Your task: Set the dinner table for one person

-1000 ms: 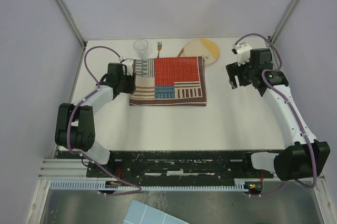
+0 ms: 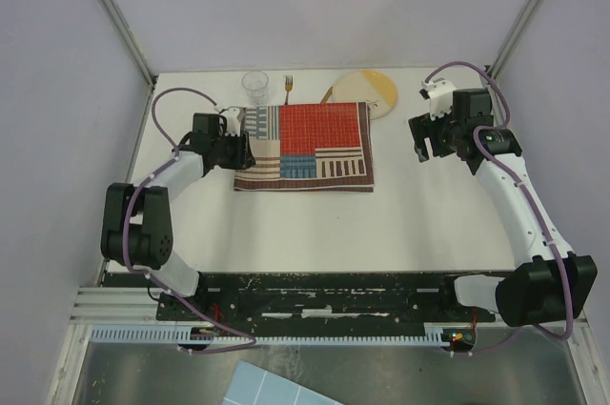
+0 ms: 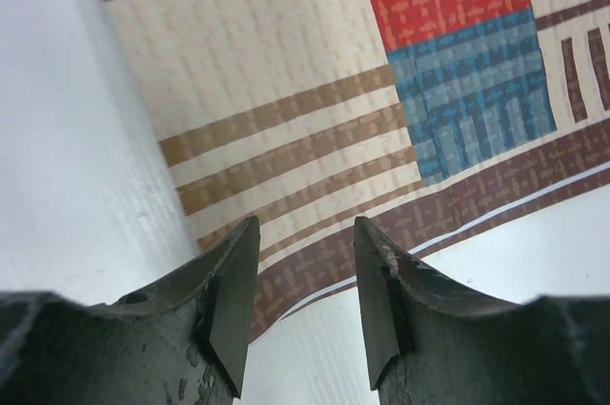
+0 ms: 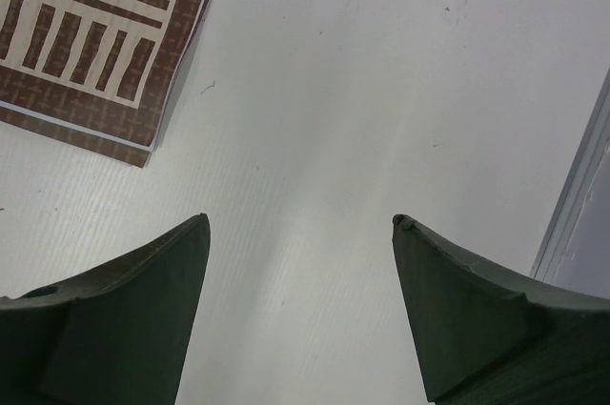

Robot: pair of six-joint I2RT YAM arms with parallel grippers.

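A patterned placemat (image 2: 295,148) lies flat at the table's middle, red, blue, cream and brown. My left gripper (image 2: 244,161) is open over its left edge; in the left wrist view the placemat's lower left corner (image 3: 276,300) shows beyond and between the fingers, with nothing held. Off to the right, my right gripper (image 2: 426,150) is open above bare table. Behind the placemat are a clear glass (image 2: 255,86), a fork (image 2: 288,87) and a round yellowish plate (image 2: 377,91). A knife-like handle (image 2: 327,95) shows by the plate; what it belongs to is unclear.
White table (image 2: 315,243) is free in front of the placemat and to its right. Walls close off the back and both sides. The placemat's right corner (image 4: 143,143) appears at the upper left of the right wrist view.
My left gripper has shifted slightly right and toward the front along the placemat's left edge. The placemat, the things behind it and my right arm look unmoved.
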